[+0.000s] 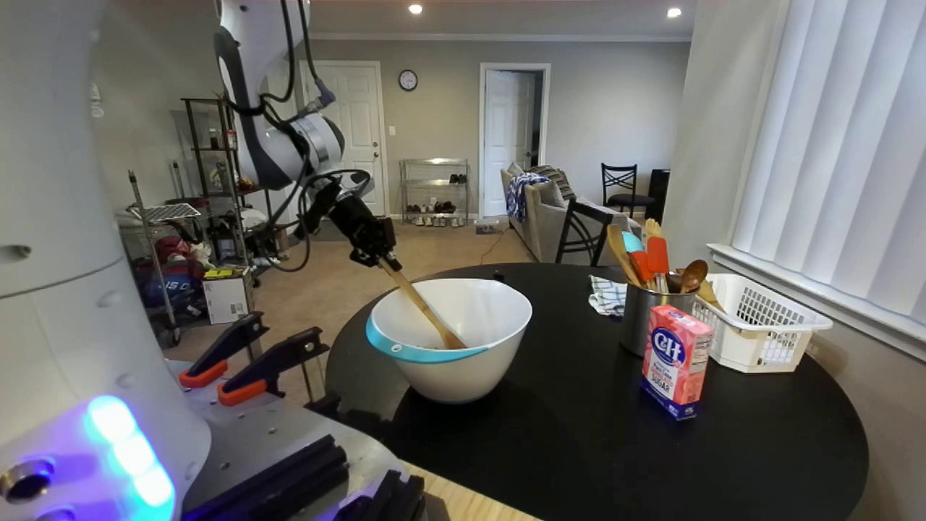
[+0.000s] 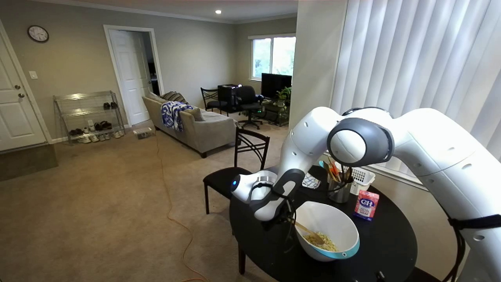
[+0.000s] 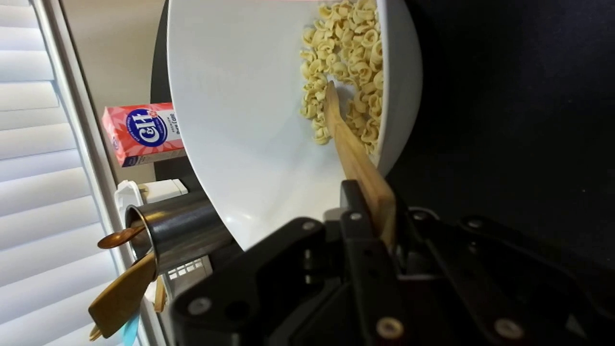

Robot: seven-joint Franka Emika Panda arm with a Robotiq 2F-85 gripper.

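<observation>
In exterior view 1 a white bowl (image 1: 456,378) with a turquoise rim stands on the black round table, a wooden spoon (image 1: 418,301) leaning inside it. My gripper (image 1: 388,260) is shut on the upper end of that spoon's handle, just outside and above the bowl's rim. Shell-like pasta (image 3: 357,55) lies along one side of the bowl's bottom in the wrist view. There the wooden spoon's (image 3: 354,151) lower end reaches in among the pieces. The black fingers (image 3: 360,225) press round the handle.
A pink sugar box (image 1: 675,360) stands right of the bowl. Behind it are a metal utensil holder (image 1: 638,323) full of utensils, a white basket (image 1: 764,339) and a checked cloth (image 1: 608,295). The front of the black table (image 1: 608,460) is clear.
</observation>
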